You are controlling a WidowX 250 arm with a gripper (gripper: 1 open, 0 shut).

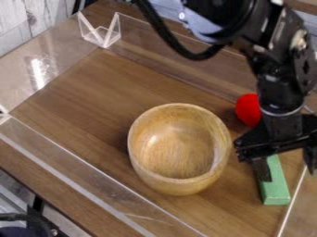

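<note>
A wooden bowl [179, 149] sits at the middle of the table. Right of it lies a long green block [275, 189], its upper part behind my black gripper [273, 159]. The gripper hangs low over that upper part, with a dark finger pointing down onto it; whether it holds the block or how far its fingers stand apart is unclear. A red round object [247, 108] rests behind the gripper, partly covered by it.
Clear plastic walls [87, 185] edge the wooden table [93, 106]. A small clear bracket [100, 30] stands at the back left. The table's left half is bare.
</note>
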